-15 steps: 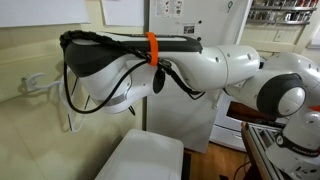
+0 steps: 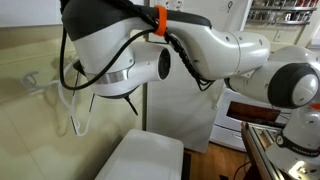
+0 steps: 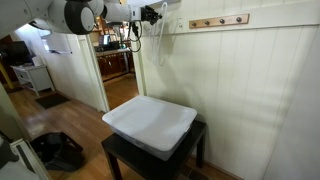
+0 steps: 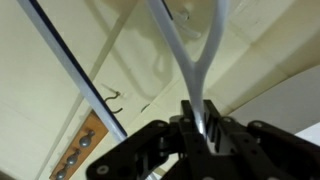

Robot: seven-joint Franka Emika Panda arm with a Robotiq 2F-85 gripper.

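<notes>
In the wrist view a white hanger (image 4: 195,75) runs down into my gripper, which is shut on it where its arms join. The hanger's long straight bar (image 4: 72,65) crosses the left of that view. From the side, the hanger (image 2: 66,98) hangs close to the cream wall beside a white wall hook (image 2: 36,84); whether they touch, I cannot tell. In the second exterior view my gripper (image 3: 153,14) is high at the wall with the hanger (image 3: 164,22) beside it.
A large white-lidded bin (image 3: 150,118) stands on a dark table (image 3: 125,151) below. A wooden peg rail (image 3: 220,21) is fixed to the wall on the right. Small metal hooks (image 4: 114,97) also show on the wall.
The arm has risen, its orange band moving up and slightly right in the first exterior view. The hanger stays near the wall hook, with its visible part a little changed.
</notes>
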